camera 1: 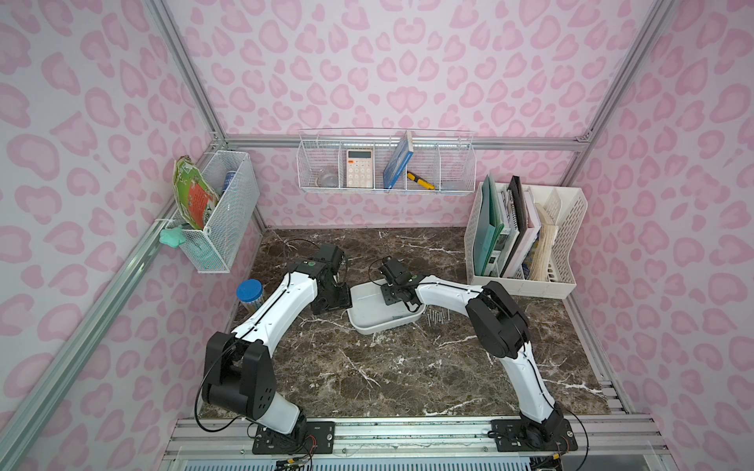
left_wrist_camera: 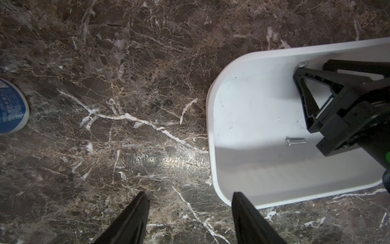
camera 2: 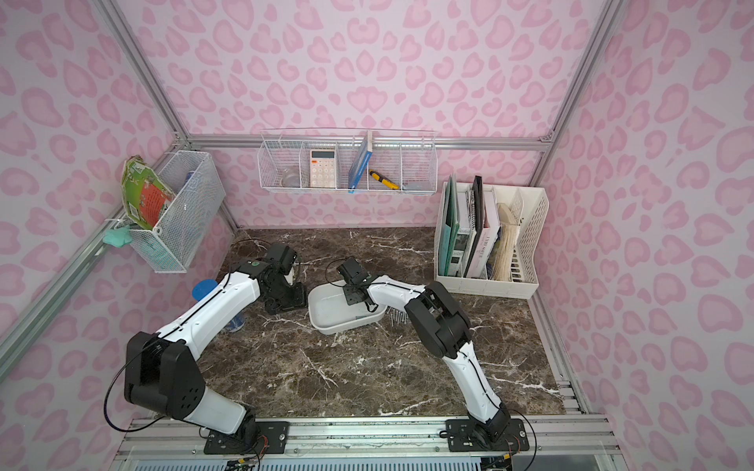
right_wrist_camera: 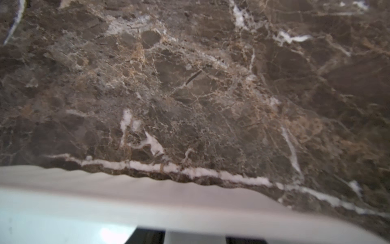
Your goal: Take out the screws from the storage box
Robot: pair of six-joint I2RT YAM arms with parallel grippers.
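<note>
The white storage box (left_wrist_camera: 243, 134) lies on the marble table, its inside mostly bare. A silver screw (left_wrist_camera: 295, 141) rests on the box floor, and a second screw (left_wrist_camera: 302, 64) shows at the far wall, close to a right fingertip. Down inside the box reaches my right gripper, its fingers apart; whether anything sits between their tips is hidden. Just left of the box, my left gripper hangs open and empty. On the table to the right of the box lies a row of several screws (camera 1: 437, 315).
A blue-lidded jar (camera 1: 249, 292) stands at the table's left side. At the back right is a white rack (camera 1: 522, 287) of folders. Wire baskets (camera 1: 314, 190) hang on the walls. The table's front middle is clear.
</note>
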